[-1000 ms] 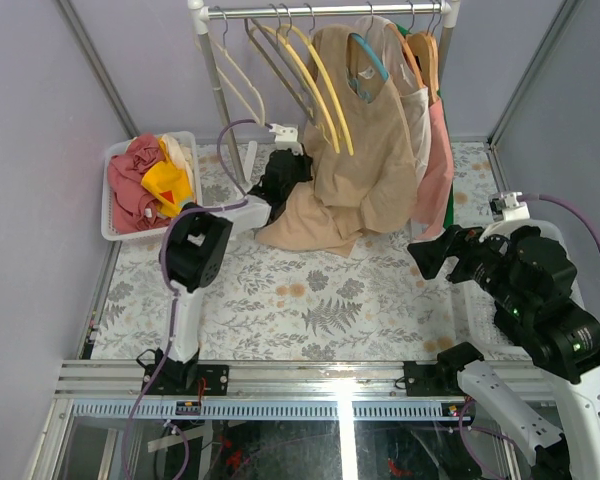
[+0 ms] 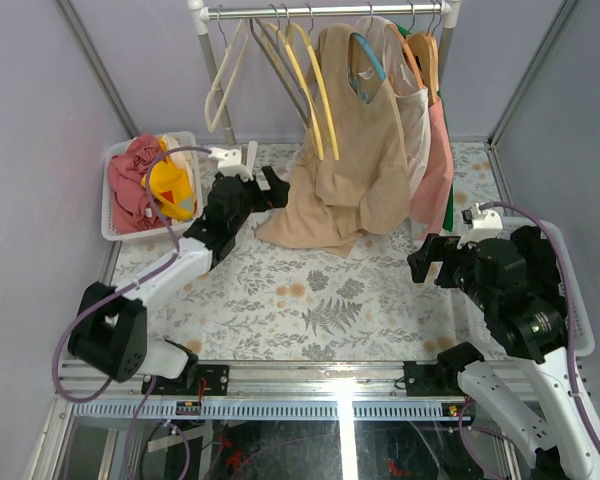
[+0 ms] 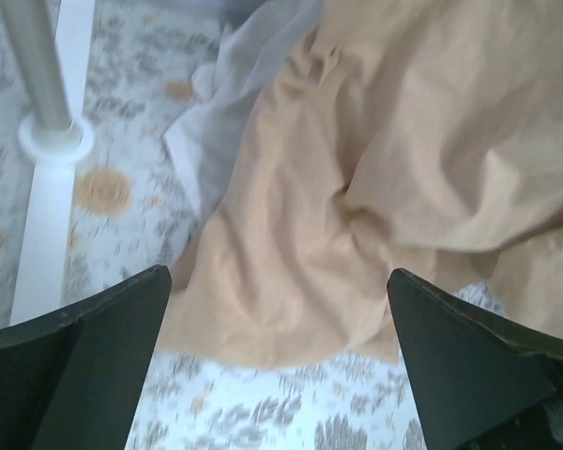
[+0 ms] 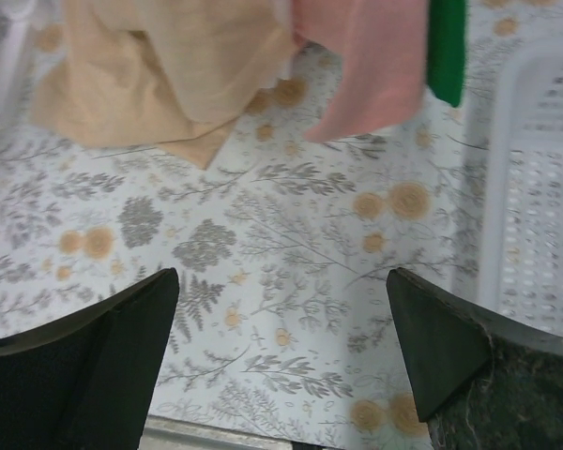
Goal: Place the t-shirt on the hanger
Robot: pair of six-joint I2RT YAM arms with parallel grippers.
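A beige t shirt [image 2: 363,165] hangs on a blue hanger [image 2: 368,52] on the rack, its lower part draped over the floor; in the left wrist view its folds [image 3: 272,253] spread below the gripper, beside white cloth. My left gripper [image 2: 272,188] is open and empty, just left of the beige cloth. My right gripper [image 2: 427,260] stands open and empty at the right, below the hanging clothes.
Empty hangers [image 2: 318,85] hang on the rail [image 2: 330,10]. A basket [image 2: 122,228] of pink, yellow and white clothes sits back left; another basket [image 2: 576,330] is at the right, partly behind my right arm. The front middle floor is clear.
My left gripper has pulled back leftward from the beige cloth and hangers. A white hanger has swung. My right arm has shifted slightly.
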